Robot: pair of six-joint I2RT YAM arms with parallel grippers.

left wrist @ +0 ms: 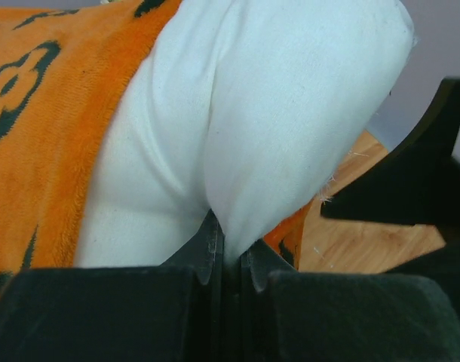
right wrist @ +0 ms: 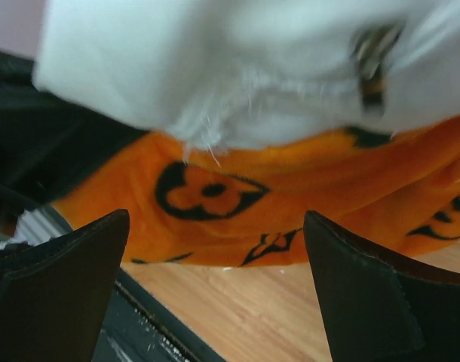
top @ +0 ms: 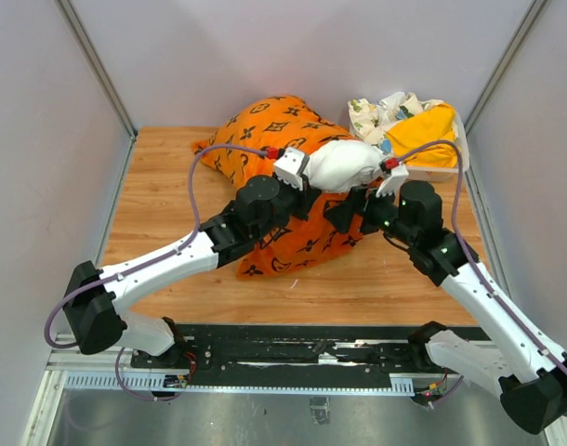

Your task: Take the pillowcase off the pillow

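An orange pillowcase with dark motifs lies bunched over the middle of the table. From its right side sticks out the white pillow. In the left wrist view my left gripper is shut on a pinched fold of the white pillow, right of the orange hem. Close to the pillow's right end, my right gripper stands open. Its fingers are wide apart with no cloth held between them; the white pillow and orange pillowcase show beyond.
A white bin holding white and yellow cloths stands at the back right. Bare wooden table shows at the left and along the front. The two grippers are close together.
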